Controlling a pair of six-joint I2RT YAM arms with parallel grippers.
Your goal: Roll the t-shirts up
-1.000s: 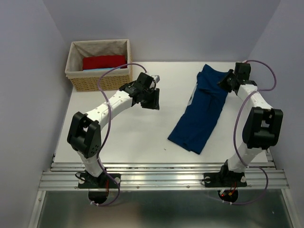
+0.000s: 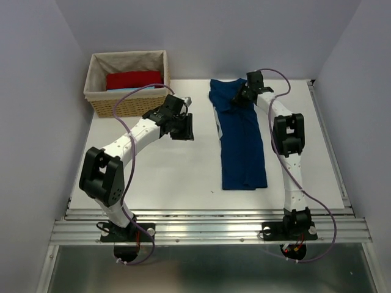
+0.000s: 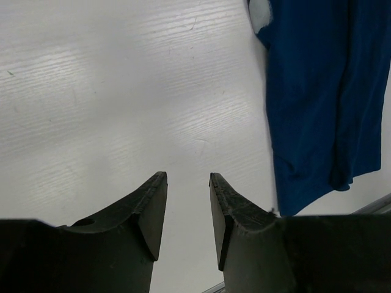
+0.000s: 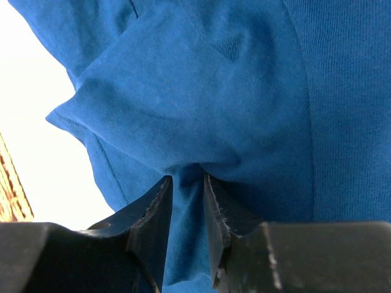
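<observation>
A dark blue t-shirt lies spread in a long, creased strip, running from the back to the front right of the white table. My right gripper is down on its back end; in the right wrist view its fingers press into the folds, parted a little, and whether cloth is between them is unclear. My left gripper stands part open over bare table left of the shirt, nothing between its fingers.
A wicker basket with a cloth liner at back left holds a red folded item and a light blue one. The middle and front left of the table are clear.
My right gripper has moved left along the back, and the shirt has shifted left and swung straighter. My left gripper has moved slightly left.
</observation>
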